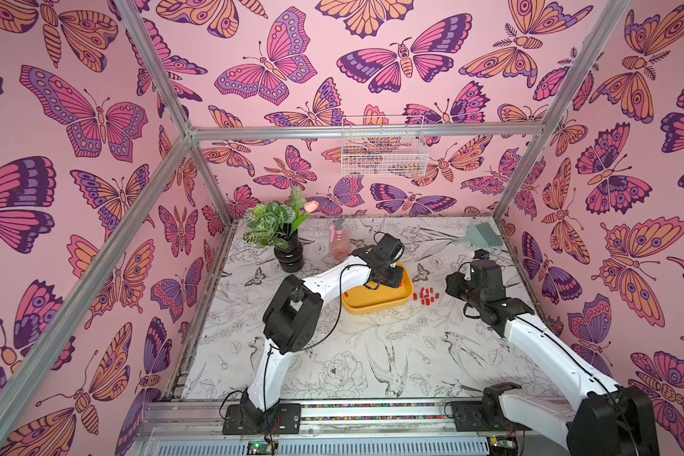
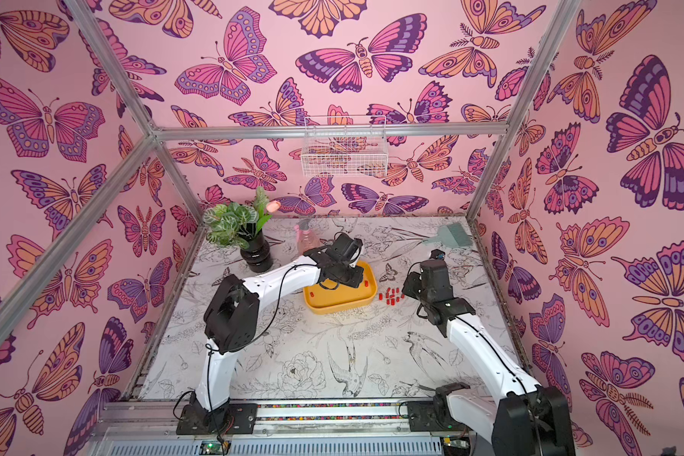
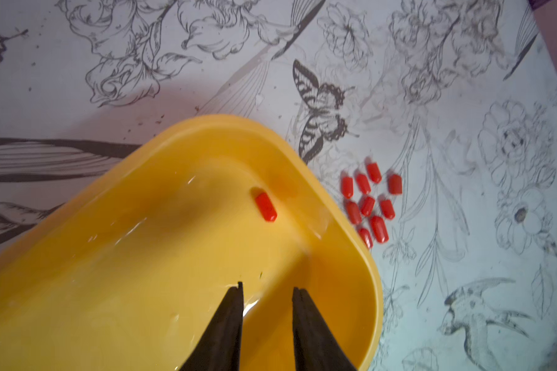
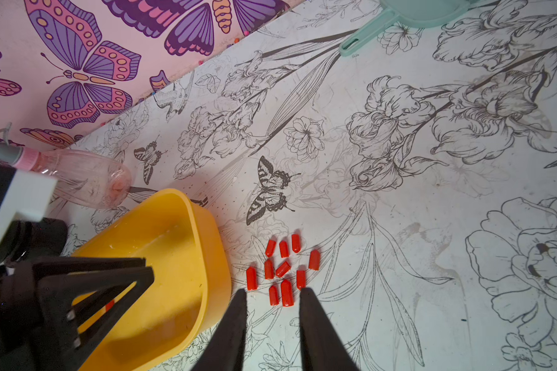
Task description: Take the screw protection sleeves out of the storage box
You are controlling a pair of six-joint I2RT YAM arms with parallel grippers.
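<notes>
The yellow storage box (image 1: 372, 308) stands mid-table. Inside, in the left wrist view, one red sleeve (image 3: 265, 206) lies near the right end wall. Toward the box's left end a small red spot (image 1: 346, 294), seemingly another sleeve, shows in the top left view. Several red sleeves (image 4: 282, 268) lie grouped on the table right of the box. Above the box's interior hangs my left gripper, part open, its fingers apart with nothing between them; the sleeve is beyond the tips. My right gripper is open and empty, right of the loose sleeves.
A pink spray bottle (image 1: 339, 241) stands behind the box, and a potted plant (image 1: 287, 250) is at the back left. The green dustpan (image 1: 482, 235) lies at the back right. Free table lies in front of the box.
</notes>
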